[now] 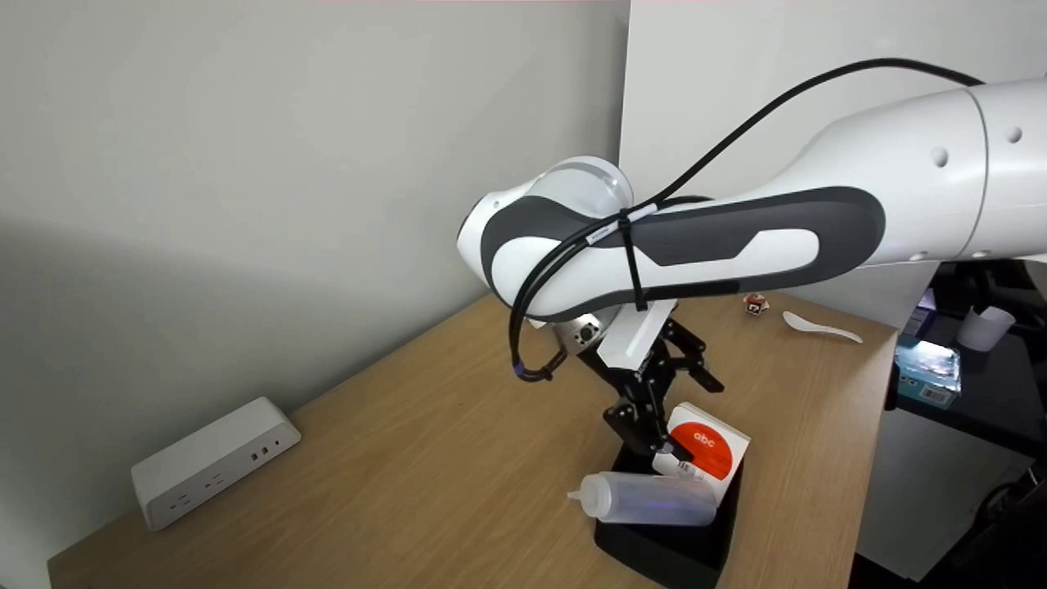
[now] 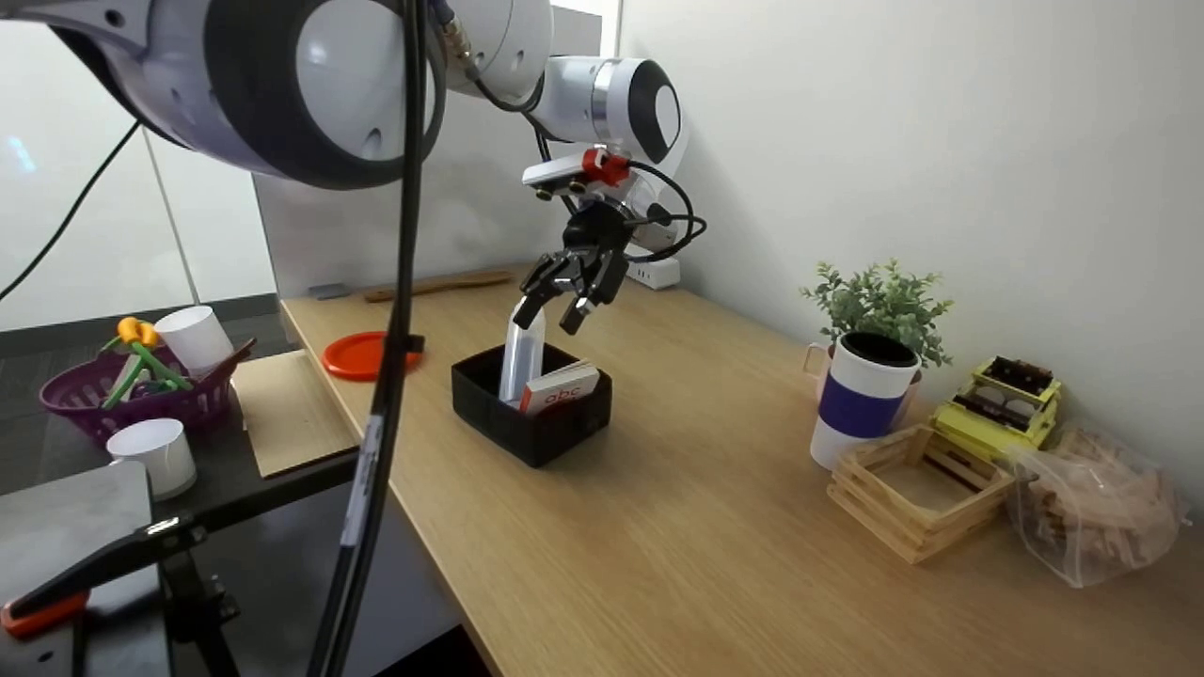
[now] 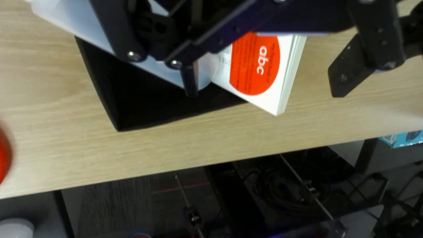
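A black open bin (image 2: 497, 427) stands on the wooden table, holding a clear squeeze bottle (image 1: 653, 499) and a white book (image 1: 725, 443) with a red circle marked "abc". The bottle leans with its capped nozzle past the bin's rim, and the book tilts up against the opposite side. My gripper (image 1: 698, 420) hangs over the bin, open, its fingers wide apart and empty. In the wrist view one finger (image 3: 191, 79) appears over the bottle's base, while the other finger (image 3: 349, 67) shows over bare table beyond the book. Part of the book is hidden behind the gripper's linkage.
A red plate (image 2: 356, 354) lies near the table's edge. Along the wall stand a white-and-purple cup (image 2: 858, 397), a wooden crate (image 2: 892, 521), a yellow crate (image 2: 993, 408) and a plastic bag (image 2: 1101, 508). A white spoon (image 1: 822, 327) lies at one end. The table's middle is clear.
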